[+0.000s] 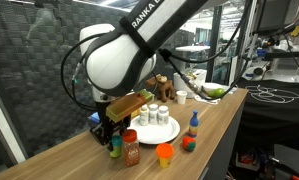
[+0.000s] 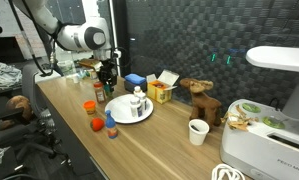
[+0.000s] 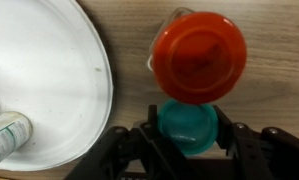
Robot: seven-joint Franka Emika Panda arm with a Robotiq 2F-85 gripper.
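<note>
In the wrist view, my gripper is shut on a container with a round teal lid (image 3: pixel 187 127), one finger on either side of it. The container's body is hidden beneath the lid. Close beside it stands a jar with an orange-red lid (image 3: pixel 199 57). Exterior view 1 has the gripper (image 1: pixel 113 139) pointing down at the table's left part, the teal container (image 1: pixel 116 148) at its tips and the red-lidded jar (image 1: pixel 131 153) just to the right. Whether the container touches the table cannot be told.
A white plate (image 1: pixel 165 137) holding several white bottles (image 1: pixel 153 115) lies behind the jar. An orange cup (image 1: pixel 165 154), a red fruit (image 1: pixel 189 143) and a blue bottle (image 1: pixel 193 124) stand to the right. Bare wood shows at the table's left end (image 1: pixel 64 165).
</note>
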